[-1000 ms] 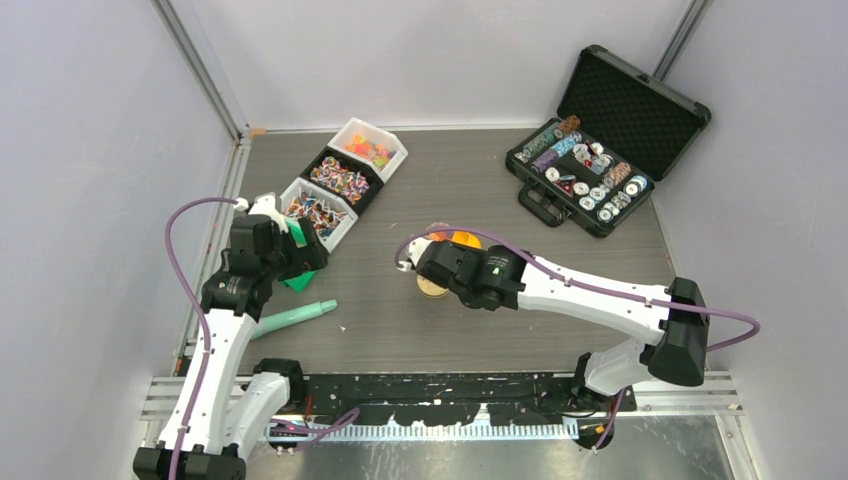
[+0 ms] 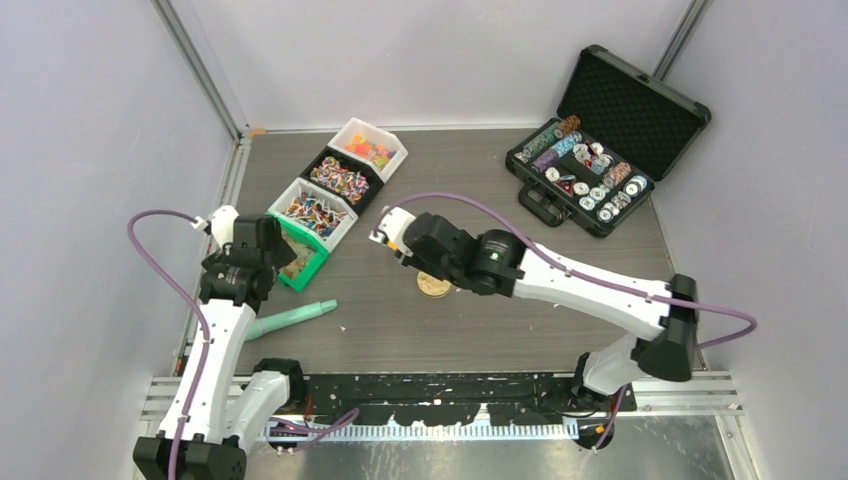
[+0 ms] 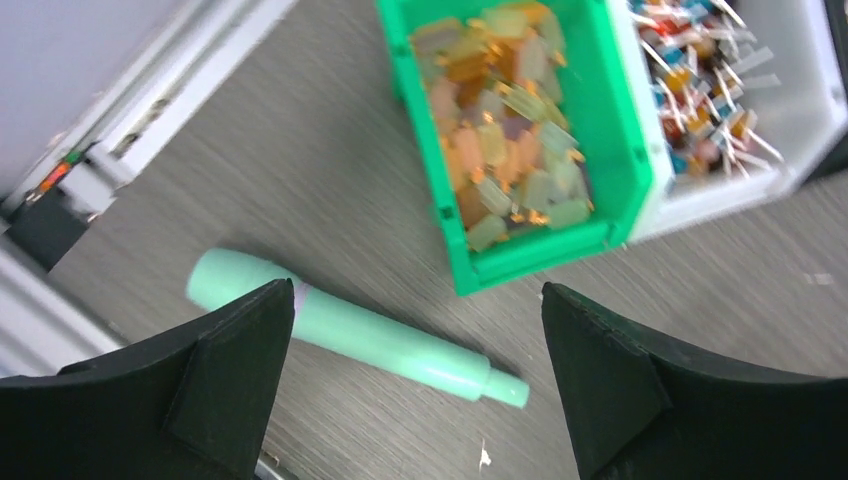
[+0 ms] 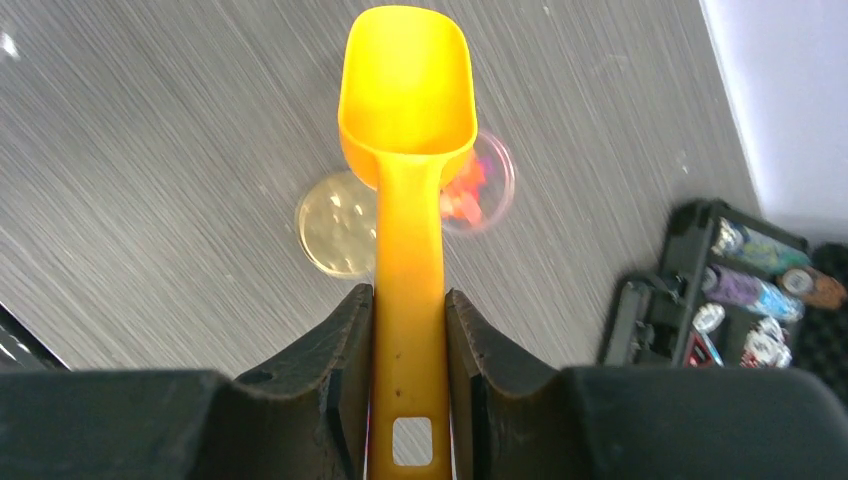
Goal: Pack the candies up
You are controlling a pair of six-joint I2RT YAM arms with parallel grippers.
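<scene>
In the right wrist view my right gripper is shut on the handle of a yellow scoop point(image 4: 410, 90); its bowl looks empty. Below the scoop, a clear round cup point(image 4: 507, 165) with pink and orange candies point(image 4: 465, 200) stands on the table, partly covered by it. A gold lid-like disc point(image 4: 335, 225) lies beside the cup. My left gripper is open with nothing between its fingers, over the table near a green bin point(image 3: 530, 255) of pale candies point(image 3: 500, 150). A white bin point(image 2: 345, 232) of lollipops adjoins it.
A teal tube point(image 2: 295, 316) lies in front of the green bin. Farther back are a black bin point(image 2: 370, 193) and another white bin point(image 2: 398, 160), both with candies. An open case of chips point(image 2: 590, 175) stands at the back right. The front middle is clear.
My left gripper has moved left and now shows more of the green bin. The right gripper has shifted left and back, carrying the scoop, which the arm now mostly hides from above.
</scene>
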